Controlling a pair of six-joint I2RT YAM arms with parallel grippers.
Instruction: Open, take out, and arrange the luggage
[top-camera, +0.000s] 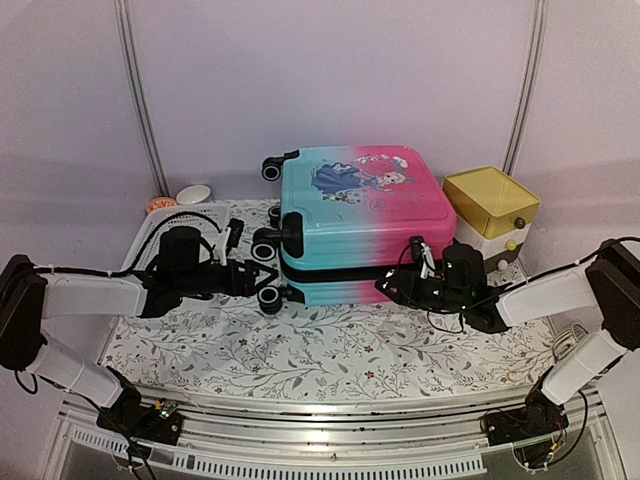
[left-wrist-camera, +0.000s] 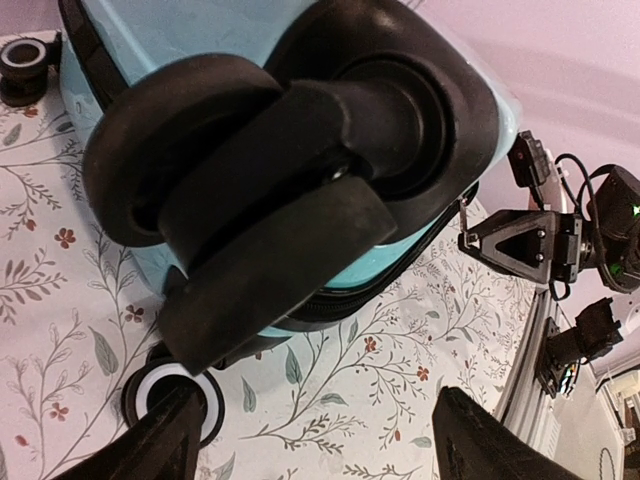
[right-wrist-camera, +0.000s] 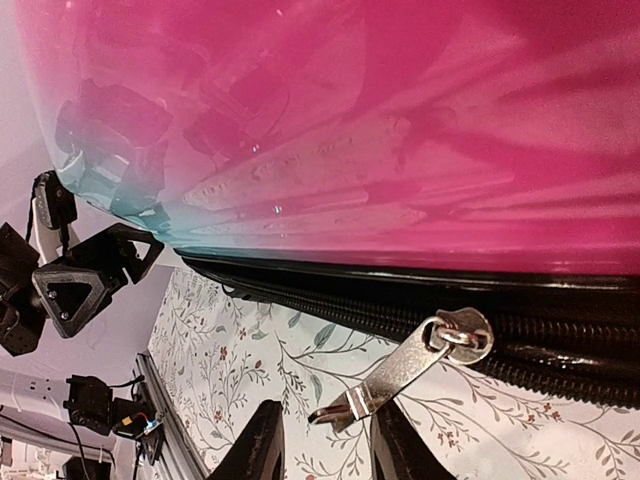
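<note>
The pink and turquoise suitcase (top-camera: 365, 200) lies flat on the floral mat, its black zipper band (right-wrist-camera: 545, 335) along the front side. In the right wrist view a silver zipper pull (right-wrist-camera: 400, 372) hangs between or just at the fingertips of my right gripper; its fingers stand apart, and whether they touch the pull is unclear. My left gripper stands open at the suitcase's left front corner, below a black wheel (left-wrist-camera: 280, 160), with nothing seen between its fingers.
A white basket (top-camera: 145, 245) with bowls stands at the back left. A yellow and white box (top-camera: 485, 195) stands right of the suitcase. The front of the mat (top-camera: 330, 360) is clear.
</note>
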